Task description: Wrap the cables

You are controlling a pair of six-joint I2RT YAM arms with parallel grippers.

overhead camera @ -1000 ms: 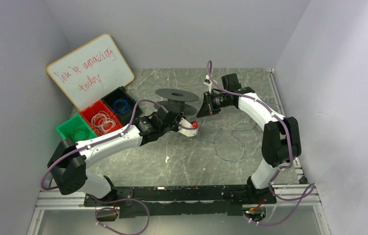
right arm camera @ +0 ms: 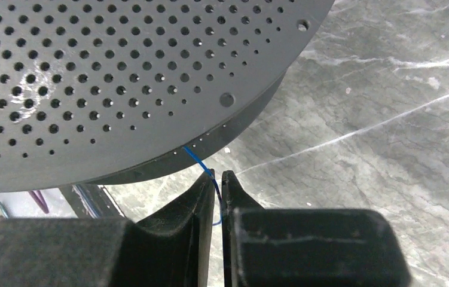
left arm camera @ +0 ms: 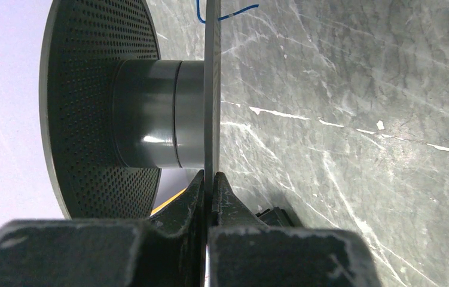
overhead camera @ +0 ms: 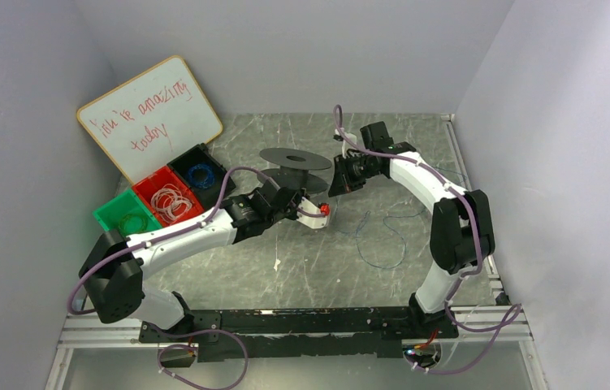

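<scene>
The dark grey spool (overhead camera: 272, 154) hangs in my left gripper above the table, near the middle. In the left wrist view my left gripper is shut on the edge of the spool's flange (left arm camera: 211, 89). A thin blue cable (overhead camera: 404, 246) runs in loose loops over the table to the right of the spool. From between the spool's flanges the blue cable (right arm camera: 195, 157) comes out and passes between the fingertips of my right gripper. A narrow gap shows between those fingers, so the right gripper stands slightly open around the cable.
Green (overhead camera: 105, 215), red (overhead camera: 145, 188) and black (overhead camera: 222, 175) bins holding coiled cables stand at the left. Behind them leans a whiteboard (overhead camera: 123, 97). The front middle of the table is clear. A wall (overhead camera: 561, 179) rises at the right.
The spool and my left gripper have shifted very slightly right. My right hand has turned a little, its tube swinging left, while its fingertips stay close to the spool.
</scene>
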